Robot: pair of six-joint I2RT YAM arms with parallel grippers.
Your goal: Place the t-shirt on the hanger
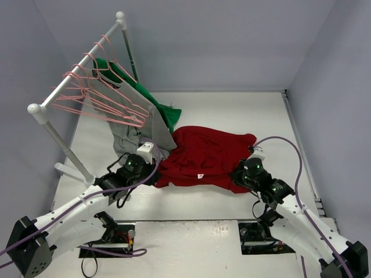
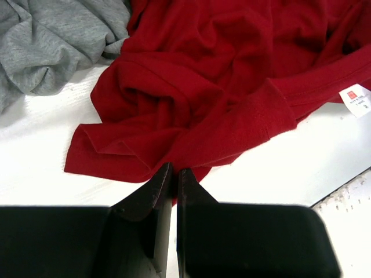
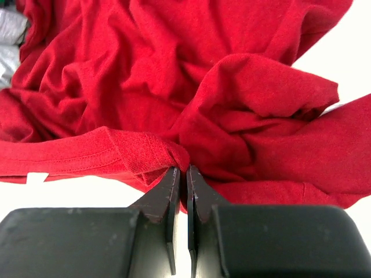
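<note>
The red t-shirt (image 1: 206,153) lies crumpled on the white table, its collar edge with a white tag (image 2: 356,99) toward the front. At the shirt's left shoulder, my left gripper is shut with red cloth pinched at its fingertips. On the other side of the collar, my right gripper is likewise shut on a fold of the red cloth. Several pink hangers (image 1: 110,104) hang from the white rail of the rack (image 1: 81,63) at the left.
A grey shirt (image 1: 130,127) and a green shirt (image 1: 171,114) hang on the rack, the grey one reaching the table beside the red cloth. Bare table (image 1: 272,116) shows at the back right and along the front.
</note>
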